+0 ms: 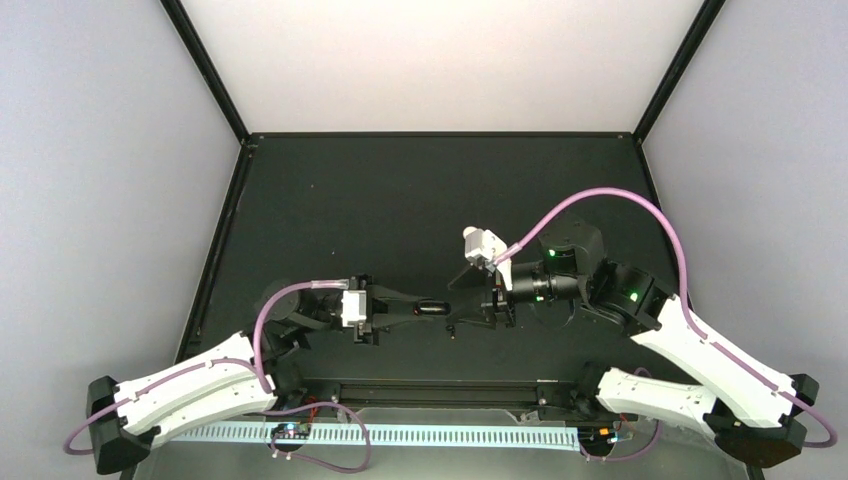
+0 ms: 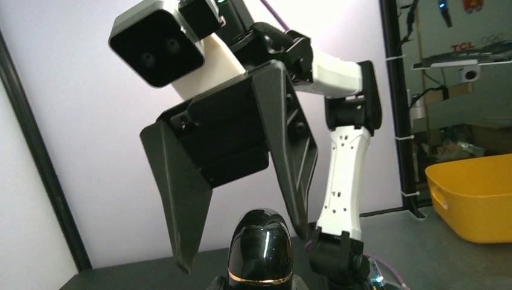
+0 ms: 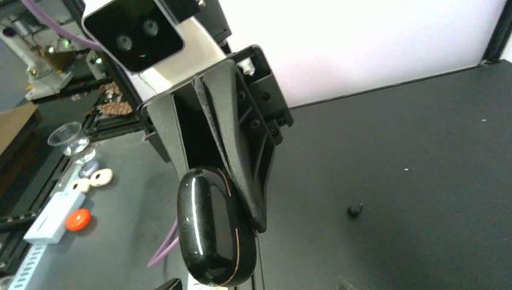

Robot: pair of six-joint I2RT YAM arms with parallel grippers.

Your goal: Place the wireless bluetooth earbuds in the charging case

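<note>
A glossy black charging case [image 1: 432, 308] with a thin gold seam is held off the table by my left gripper [image 1: 416, 307], which is shut on it. In the right wrist view the case [image 3: 211, 226] appears as a closed, rounded pill shape; whether anything lies inside is hidden. Facing it from the right, my right gripper [image 1: 451, 306] has its fingers [image 2: 181, 199] spread apart, one on either side of the case as the left wrist view sees it. Nothing shows gripped there, and contact cannot be told. One small black earbud [image 3: 355, 210] lies on the dark table, just below the right fingertips in the top view.
A white rounded item [image 1: 469, 231] is partly covered by the right wrist camera. Outside the dark table stand a yellow basket [image 2: 474, 196], an orange round piece [image 3: 78, 220] and a clear cup [image 3: 67, 138]. The back of the table is largely bare.
</note>
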